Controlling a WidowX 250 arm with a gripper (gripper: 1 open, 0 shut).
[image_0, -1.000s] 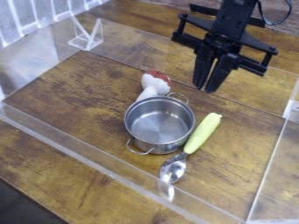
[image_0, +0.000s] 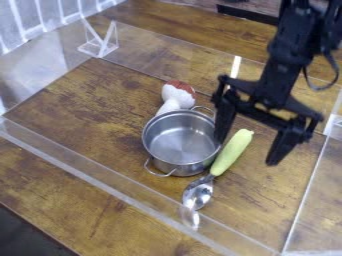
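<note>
My black gripper (image_0: 249, 132) hangs open to the right of the steel pot, above a pale green corn cob (image_0: 229, 156), its fingers apart and pointing down, somewhat blurred. The steel pot (image_0: 179, 144) with two wire handles sits in the middle of the wooden table. Below the cob, a metal spoon (image_0: 197, 196) lies to the lower right of the pot. A white object with a red part (image_0: 177, 99) lies behind the pot.
Clear low walls surround the wooden table (image_0: 83, 110). A small clear stand (image_0: 100, 40) is at the back left. The left of the table is bare.
My gripper has come down and toward the front, from behind the pot and cob to the right of the pot, by the cob. The objects on the table have not visibly moved.
</note>
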